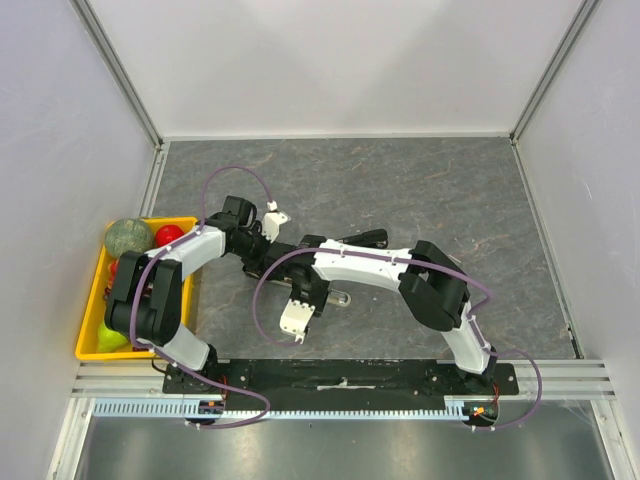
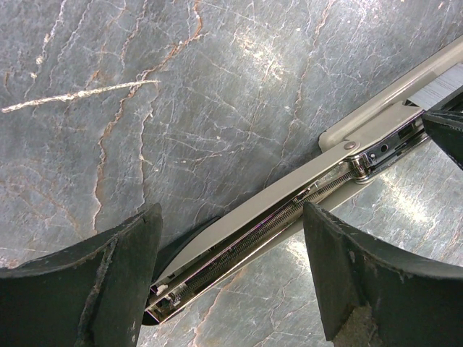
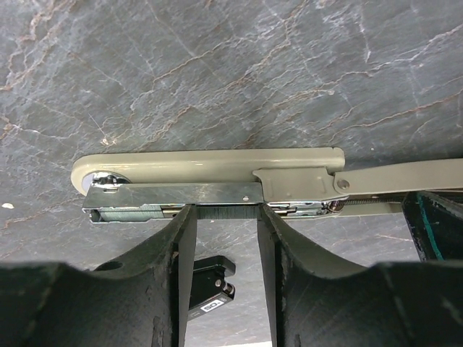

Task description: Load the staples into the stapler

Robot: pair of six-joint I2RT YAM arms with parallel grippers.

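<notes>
The opened stapler (image 3: 202, 163) lies flat in the right wrist view, its long metal channel running left to right. My right gripper is over that channel, fingers part open around a strip of staples (image 3: 226, 212); whether it grips the strip is unclear. In the left wrist view the stapler's arm (image 2: 260, 213) runs diagonally, spring showing. My left gripper stands open over the spring end, fingers either side of it.
A black object (image 3: 210, 285) lies below the stapler in the right wrist view. A yellow bin (image 1: 90, 340) of toy fruit sits at the left. The back and right of the table are clear.
</notes>
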